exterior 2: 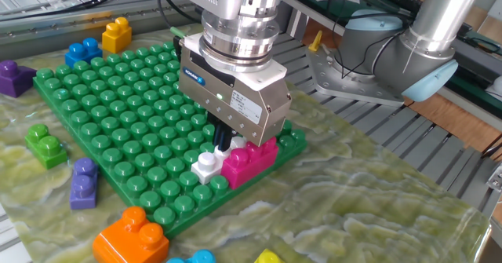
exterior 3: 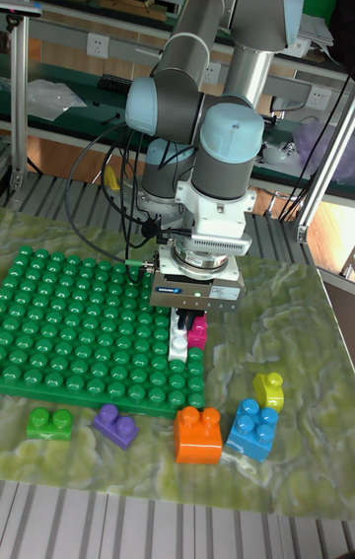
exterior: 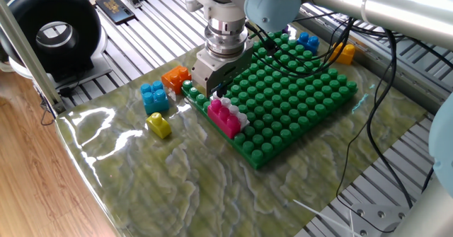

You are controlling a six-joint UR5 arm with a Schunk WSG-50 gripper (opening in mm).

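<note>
The green studded baseplate (exterior: 297,108) lies flat on the marbled table sheet. Along one edge of it sits a pink brick (exterior 2: 249,166), with a white brick (exterior 2: 207,166) directly beside it on the inner side. Both bricks look level on the studs. My gripper (exterior 2: 223,146) points down over the white brick, its dark fingers reaching to the brick's top. From exterior view 3 the gripper (exterior 3: 187,324) also appears right above the white brick (exterior 3: 177,347), left of the pink brick (exterior 3: 199,332). The fingers' contact with the brick is too small and hidden to make out.
Loose beside the plate lie an orange brick (exterior 3: 197,438), a blue brick (exterior 3: 252,430), a yellow brick (exterior 3: 269,390), a purple brick (exterior 3: 114,427) and a light green brick (exterior 3: 48,423). Beyond its far edge are another blue brick (exterior 2: 83,53) and a yellow-orange brick (exterior 2: 117,35).
</note>
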